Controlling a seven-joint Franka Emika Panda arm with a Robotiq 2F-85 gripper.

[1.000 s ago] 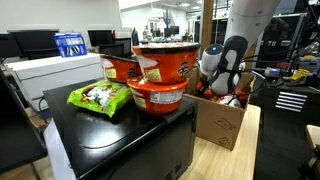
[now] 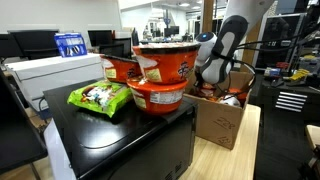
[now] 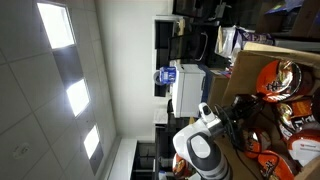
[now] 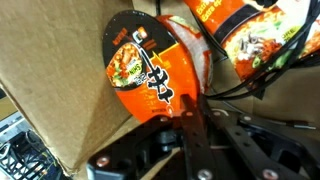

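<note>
My gripper is down inside a cardboard box (image 2: 218, 123), its fingers together in the wrist view. Just beyond and against the fingertips lies an orange and black noodle package (image 4: 150, 68), partly covered by the gripper. Whether its edge is pinched cannot be made out; nothing clearly shows between the fingers. The white arm (image 2: 222, 50) reaches over the box in exterior view 1, where the wall hides the fingertips. Round red noodle bowls (image 3: 280, 78) lie beside the dark gripper (image 3: 241, 108) in exterior view 2.
More colourful packages (image 4: 255, 38) and black cables (image 4: 280, 65) lie close to the gripper. The box wall (image 4: 55, 65) stands to one side. Stacked red bowls (image 2: 160, 96) and a green packet (image 2: 100, 97) rest on a black cabinet (image 2: 118, 130) near the camera.
The arm's upper links have risen and shifted left in exterior view 1, and the wrist stands somewhat higher over the box. Bowls and green packet on the cabinet have stayed put.
</note>
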